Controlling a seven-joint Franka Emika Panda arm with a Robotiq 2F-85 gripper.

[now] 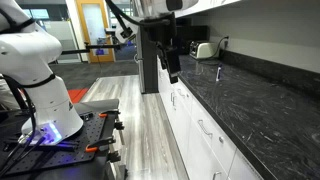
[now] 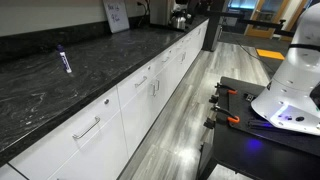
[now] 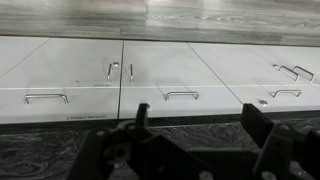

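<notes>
My gripper is open, its two dark fingers (image 3: 256,124) set wide apart with nothing between them in the wrist view. In exterior view 1 it hangs in the air by the black countertop (image 1: 265,100), above the white cabinet fronts. Below it, the wrist view takes in white drawers with metal handles (image 3: 182,95) and a strip of dark counter. A small marker (image 2: 65,60), pale with a dark blue or purple end, stands upright on the counter in exterior view 2. Every drawer front in view appears closed.
A shiny kettle or similar appliance (image 2: 180,19) stands on the far counter, with a white board (image 2: 116,15) leaning nearby. The black robot table (image 2: 260,150) faces the cabinets across bare grey floor (image 2: 176,125). Most of the near counter is clear.
</notes>
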